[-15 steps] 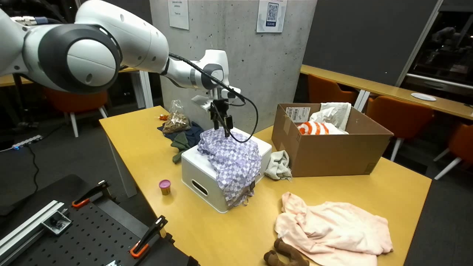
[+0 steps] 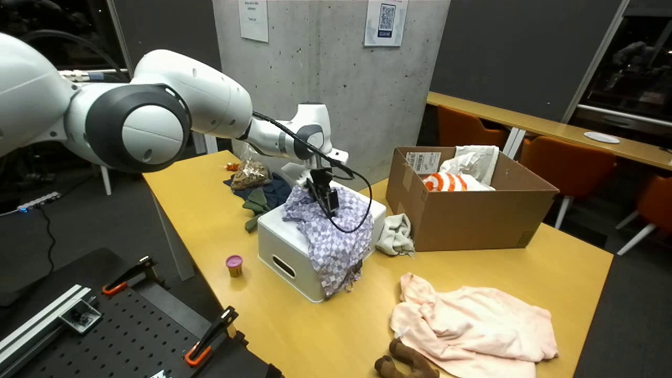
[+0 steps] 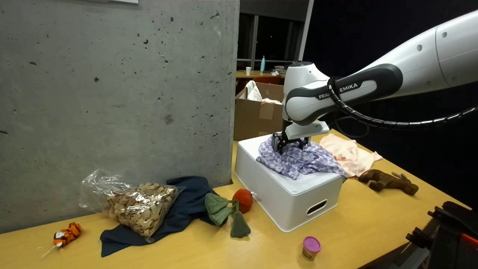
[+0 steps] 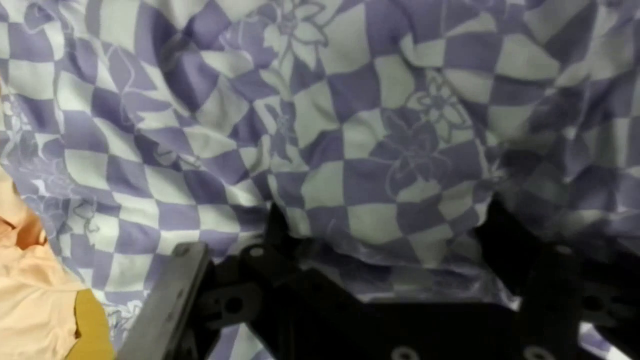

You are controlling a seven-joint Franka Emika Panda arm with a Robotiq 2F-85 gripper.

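A purple-and-white checked cloth (image 2: 337, 242) lies crumpled over the top of the white box (image 2: 280, 242) and hangs down its front side. My gripper is pressed down into the cloth, its fingers apart with a fold of checked fabric bulging up between them. Both fingertips sink into the folds, so their ends are hidden in the wrist view. From the other side, the gripper (image 3: 292, 142) sits low on the cloth (image 3: 300, 160) above the white box (image 3: 286, 210).
A cardboard box (image 2: 472, 217) with cloths inside stands to the right, a grey cloth (image 2: 396, 235) beside it. The pink garment (image 2: 472, 321) and a brown plush (image 2: 409, 364) lie toward the front. A small purple-lidded tub (image 2: 234, 265) stands left of the white box.
The arm has come down from just above the cloth, and the gripper now pushes into it. The fabric has sunk and wrinkled around the fingers.
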